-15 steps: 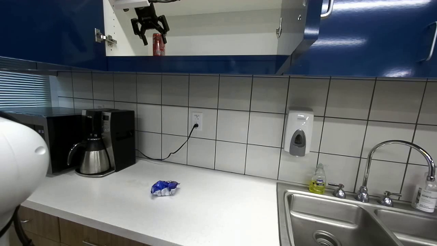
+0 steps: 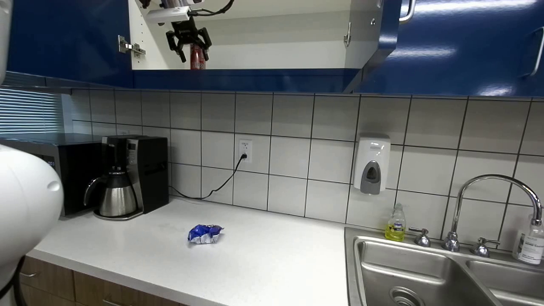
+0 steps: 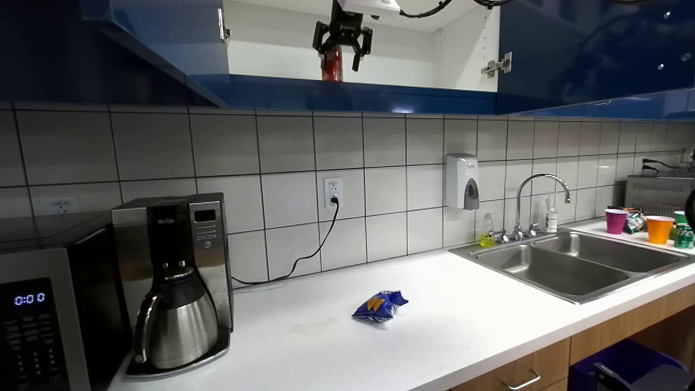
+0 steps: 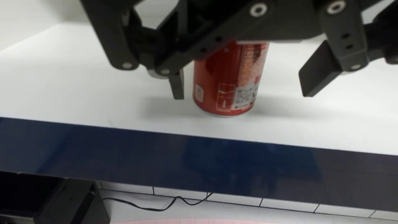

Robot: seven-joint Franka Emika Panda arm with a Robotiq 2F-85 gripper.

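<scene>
A red can [image 4: 227, 82] stands upright on the white cabinet shelf [image 4: 74, 86], close behind the blue front edge. My gripper is open with its fingers on either side of the can. In the wrist view the left fingertip [image 4: 177, 86] lies close to the can, while a wider gap separates the can from the right one. The can's top is hidden behind the gripper's body. Both exterior views also show the gripper [image 2: 195, 57] coming down over the can [image 3: 332, 65]. On the counter lies a crumpled blue bag [image 2: 205, 233].
Open blue doors [image 2: 380, 41] flank the cabinet. A coffee maker [image 3: 176, 280] and a microwave [image 3: 52, 313] occupy the counter's left end. To the right are the sink [image 2: 423, 265] and a soap dispenser [image 2: 372, 163]. The shelf right of the can looks clear.
My gripper has moved down over the can, its fingers still apart. The can stands where it was, its top now covered. The blue bag has not moved.
</scene>
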